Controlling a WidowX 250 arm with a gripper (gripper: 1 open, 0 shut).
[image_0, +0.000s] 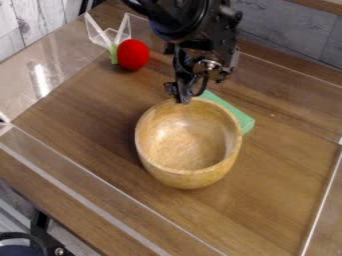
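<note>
My dark gripper (187, 92) hangs from the arm at top centre, its fingertips just above the back rim of a large wooden bowl (187, 162); whether they touch it or are open or shut is unclear. A green flat block (230, 114) lies on the table behind the bowl, partly hidden by it. A red round object (134, 54) sits at the back left of the gripper.
A small clear plastic stand (107, 34) is beside the red object. The wooden table (67, 130) is clear at left and right. A wall borders the back, and a pale edge runs along the left.
</note>
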